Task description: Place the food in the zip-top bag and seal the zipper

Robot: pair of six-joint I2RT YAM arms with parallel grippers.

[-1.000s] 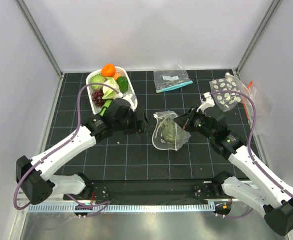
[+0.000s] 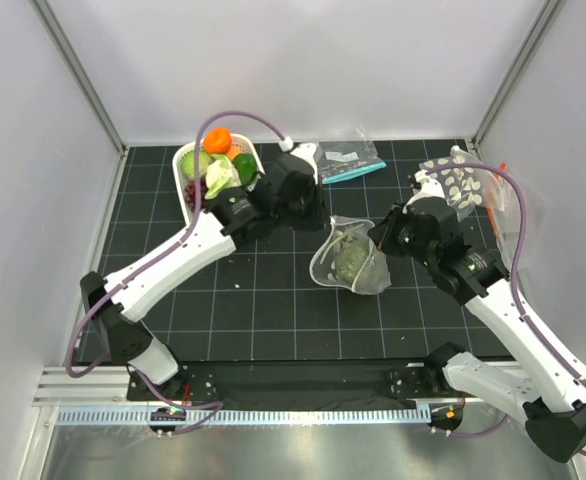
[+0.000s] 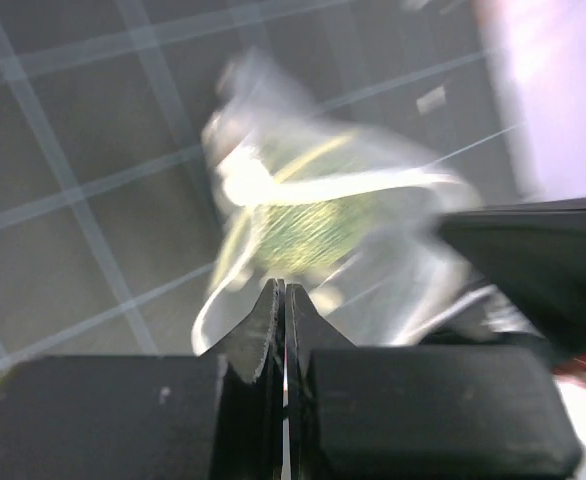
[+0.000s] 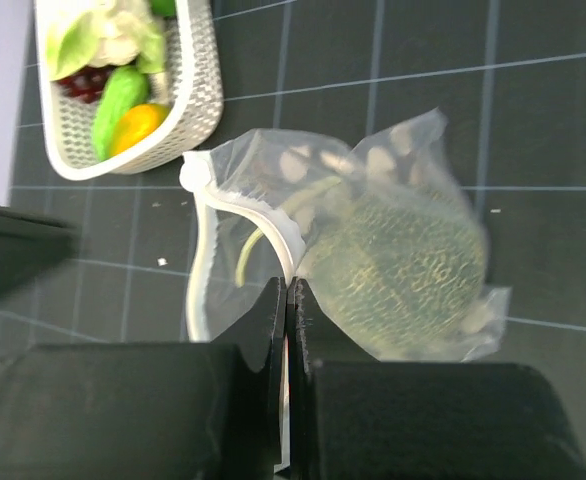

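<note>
A clear zip top bag (image 2: 362,271) stands mid-table with its mouth gaping. Inside it lies a round green netted food item (image 4: 398,268), with a thin yellowish strip beside it. My right gripper is shut on the bag's white zipper rim (image 4: 263,213). In the left wrist view the fingers of my left gripper meet, and nothing shows between them. The bag's opening (image 3: 323,190) appears beyond those fingertips. From above, the left gripper is over the area just behind the bag's mouth.
A white basket (image 4: 195,92) of fruit and vegetables stands at the back left, partly behind my left arm. A flat blue-zippered bag (image 2: 348,160) lies at the back. Another patterned bag (image 2: 451,182) is at the back right. The front tiles are clear.
My left gripper has swung right and toward the back, from beside the basket to near the bag. There its fingers closed at the bag's open mouth but missed the rim. The right gripper and the bag rim have shifted slightly right.
</note>
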